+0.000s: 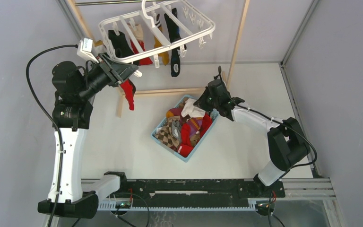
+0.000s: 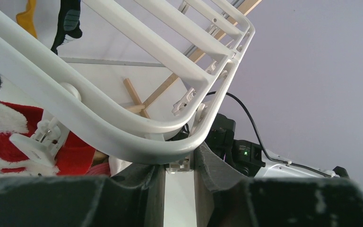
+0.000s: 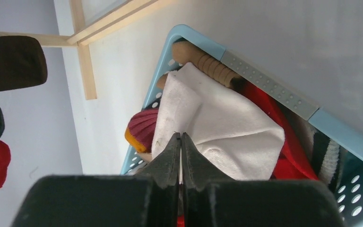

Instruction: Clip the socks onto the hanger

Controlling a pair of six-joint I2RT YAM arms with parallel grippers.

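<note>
The white hanger (image 1: 203, 34) spans the top, with several socks hanging from its clips, among them a black sock (image 1: 174, 42), a yellow sock (image 1: 164, 57) and a red sock (image 1: 128, 95). At its near left corner my left gripper is shut on a clip hanging just under the hanger's rim (image 2: 142, 146). Low over the sock basket (image 1: 187, 158), my right gripper is shut, with nothing visible between its fingertips. A white sock (image 3: 236, 127) lies spread on the pile beneath it; whether the tips touch the cloth I cannot tell.
Wooden bars (image 1: 170, 91) cross the floor behind the basket. More socks fill the basket, with brown, red and patterned ones in view. White floor (image 1: 255, 142) lies free on both sides of it.
</note>
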